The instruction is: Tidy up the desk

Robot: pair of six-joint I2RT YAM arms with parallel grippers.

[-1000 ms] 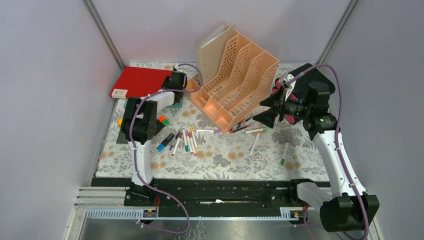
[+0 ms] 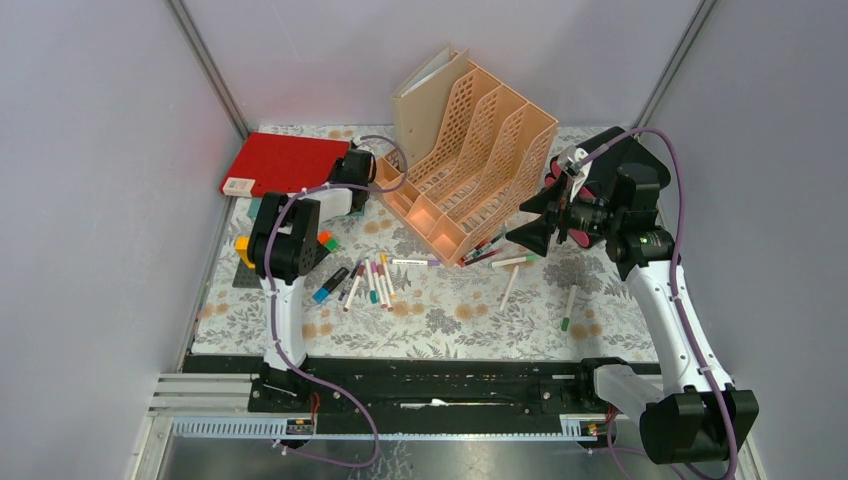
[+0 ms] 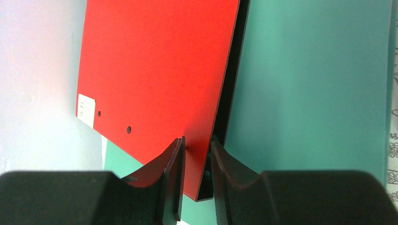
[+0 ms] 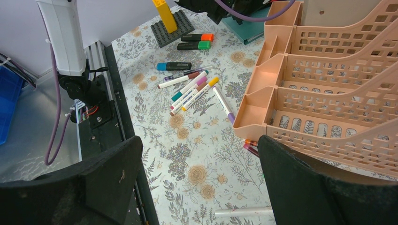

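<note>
In the left wrist view a red binder (image 3: pixel 155 61) lies on a green folder (image 3: pixel 309 84). My left gripper is at the binder's edge, one finger over the red cover and the other past its dark side. A gap shows between these fingers; whether both touch the binder I cannot tell. The orange file rack (image 2: pixel 447 222) stands at the back centre, a beige binder (image 2: pixel 420 115) in its left slot. At the rack's right my right gripper (image 2: pixel 538 220) is open and empty. Loose markers (image 2: pixel 376 283) lie front left of the rack.
A yellow object (image 4: pixel 165 15) sits on a dark grey plate (image 4: pixel 172 29), partly behind the left arm from above. Highlighters (image 4: pixel 197 37) lie nearby. A black item (image 2: pixel 620 155) is behind the right arm. More pens (image 2: pixel 568 308) lie front right. The front centre is clear.
My left arm has shifted slightly right and toward the front, uncovering more of the yellow object. The red binder, rack and right arm look unmoved.
</note>
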